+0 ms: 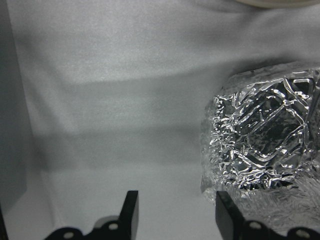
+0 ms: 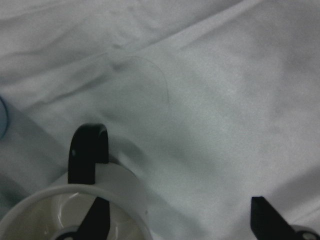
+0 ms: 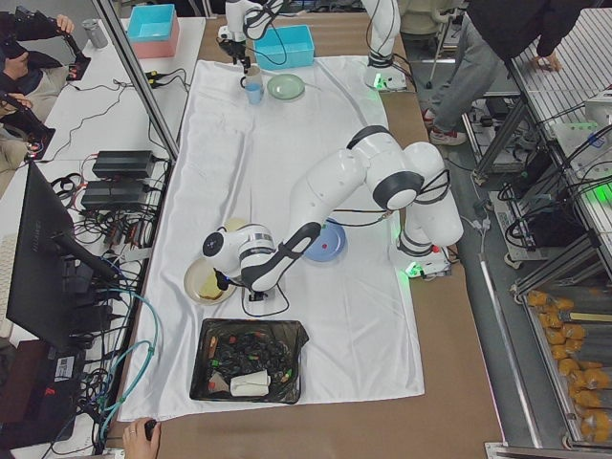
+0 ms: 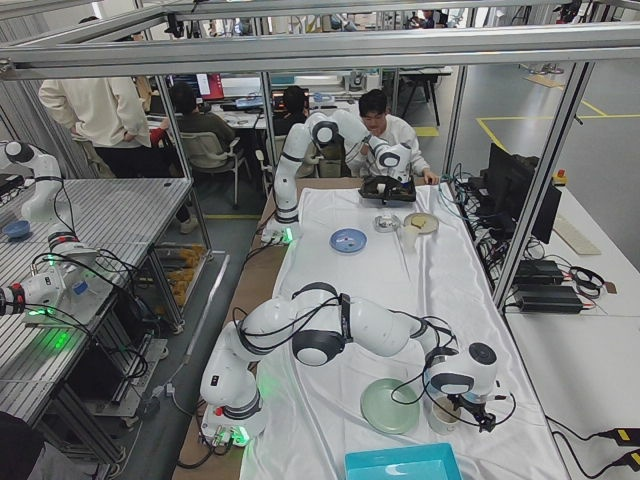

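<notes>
In the left wrist view my left gripper stands open above the white cloth, with a crinkled silvery packet to its right. In the camera left view that arm hangs beside a beige plate holding a yellow item. In the right wrist view my right gripper is open over a white mug with a black handle, one finger over the mug's mouth. A light blue cup stands beside the mug.
A blue plate, a green plate, a teal bin and a black lined tray share the cloth-covered table. Much of the cloth's middle is clear.
</notes>
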